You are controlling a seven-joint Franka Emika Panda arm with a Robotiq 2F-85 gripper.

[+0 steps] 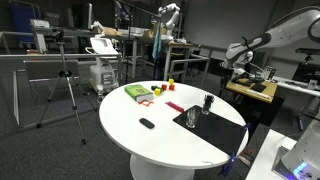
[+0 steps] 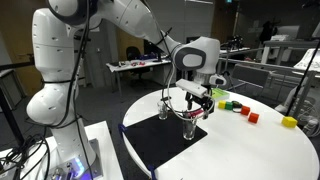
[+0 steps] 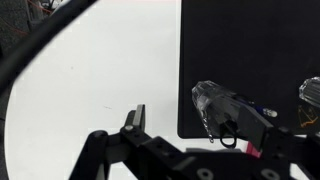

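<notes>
My gripper stands open at the bottom of the wrist view, its two dark fingers apart with nothing held between them. Beyond the fingertips, a clear ribbed glass (image 3: 222, 105) with pen-like items in it appears on a black mat (image 3: 235, 45). A second clear glass (image 3: 311, 92) is cut off by the right edge. In exterior view 2 the nearer glass (image 2: 189, 128) is upright, and the other glass (image 2: 163, 105) stands farther back. Exterior view 1 shows both on the mat: one clear glass (image 1: 192, 118) and one darker cup (image 1: 208, 103).
A red item (image 1: 175, 107) lies beside the mat. Red, yellow and green objects, including a green box (image 1: 138, 92), sit at the table's far side. A small black object (image 1: 147, 123) lies on the white table (image 1: 140, 150), whose front is mostly clear. A person (image 2: 203, 62) stands in the background.
</notes>
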